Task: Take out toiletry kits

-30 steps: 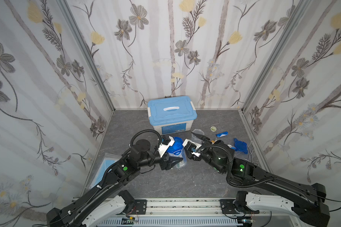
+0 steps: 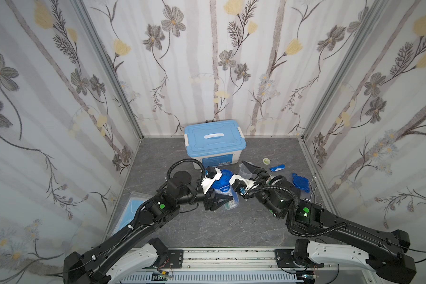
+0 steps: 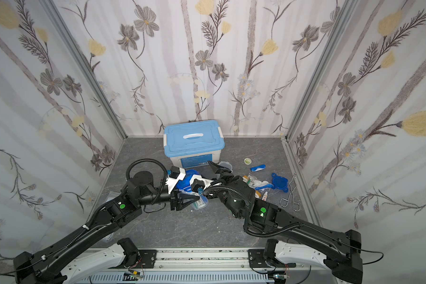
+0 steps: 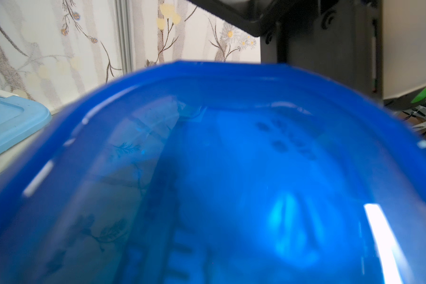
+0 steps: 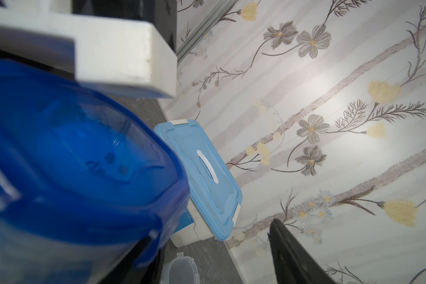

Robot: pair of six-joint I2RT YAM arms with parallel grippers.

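Note:
A kit case with a blue lid and a clear lower part is between my two arms. In the left wrist view its translucent blue lid fills most of the picture, with dark shapes and a paw-like print showing. My left gripper is at the case's near side; its fingertips are hidden in the wrist view, so its hold is unclear. Close by on the right, my right gripper has its fingers spread, one beside the case's blue rim and the other well apart; whether the near one touches is unclear.
A storage box with a light blue lid stands behind. Small toiletries, a blue piece, a blue-white item and a metal tool lie right. A clear container sits near the box. A pale blue flat packet lies left.
My left gripper and the blue-lidded case have shifted slightly right, toward my right gripper. The right arm has shifted slightly, and the storage box has stayed put.

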